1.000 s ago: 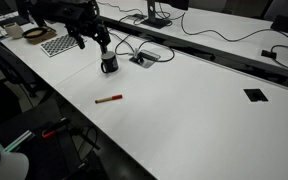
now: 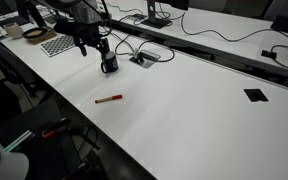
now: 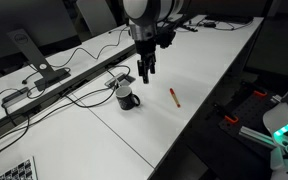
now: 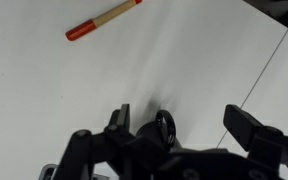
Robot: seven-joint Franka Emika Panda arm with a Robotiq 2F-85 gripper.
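Note:
My gripper is open, with both fingers spread apart in the wrist view. A dark mug (image 2: 109,63) stands upright on the white table, close by my gripper (image 2: 94,48) in the first exterior view. Its handle (image 4: 165,128) shows in the wrist view beyond the fingers, while much of its body is hidden by the gripper. From the second exterior view, the gripper (image 3: 154,62) hangs above the table behind the mug (image 3: 128,98), apart from it. An orange-red marker (image 4: 102,20) with a tan part lies flat on the table, away from the fingers.
A small device with cables (image 2: 152,53) lies beyond the mug, and more cables run along the back. A checkered board (image 3: 14,170) sits at the near left in the second exterior view. The table (image 2: 194,110) has a wide clear area to the right of the marker.
The arm has shifted and turned slightly near the mug, and its fingers sit a little differently in the first exterior view. The mug and marker have not moved.

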